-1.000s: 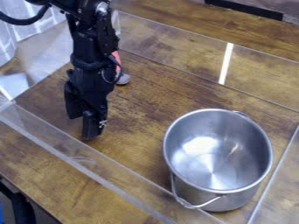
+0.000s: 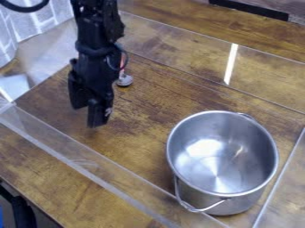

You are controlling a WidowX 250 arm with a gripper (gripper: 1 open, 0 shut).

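Observation:
My black gripper (image 2: 93, 105) hangs over the wooden surface at the upper left, its fingers pointing down close to the wood. Whether it is open or shut is unclear, as is anything between its fingers. A small silvery object (image 2: 124, 80) lies just behind it on the right, partly hidden by the arm.
A large steel pot (image 2: 223, 144) with a wire handle stands at the lower right. The middle and upper right of the wooden surface (image 2: 179, 71) are clear. Transparent walls cross the foreground and right side.
My gripper has risen slightly and shifted a little. The pot is in the same place.

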